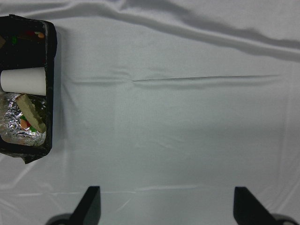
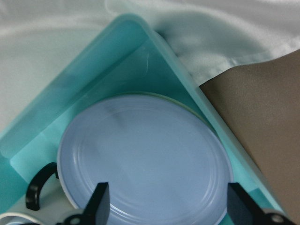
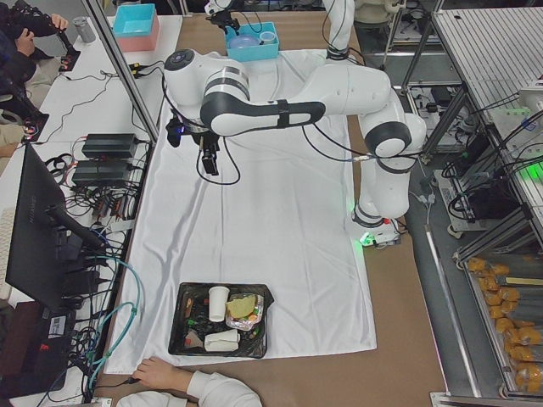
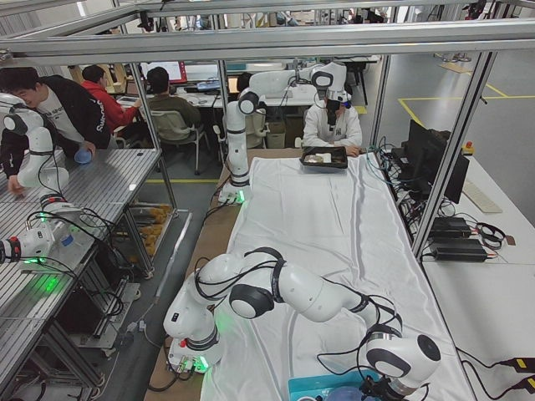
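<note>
My left gripper hangs open over the white cloth (image 3: 271, 246), empty. A black tray (image 3: 178, 339) at one end holds white cups (image 3: 217, 303), foil with food and scraps; it shows at the left of the left wrist view. At the other end my right gripper is open above a teal bin (image 2: 70, 79), which holds a pale blue plate (image 2: 145, 154) and a cup (image 2: 44, 208) with a black handle. Whether the fingertips touch the plate is unclear.
A person's hand (image 3: 157, 373) rests by the black tray. Monitors, cables and black boxes line one long side; a metal-framed bench (image 4: 92, 175) stands along the other. The middle of the cloth is clear.
</note>
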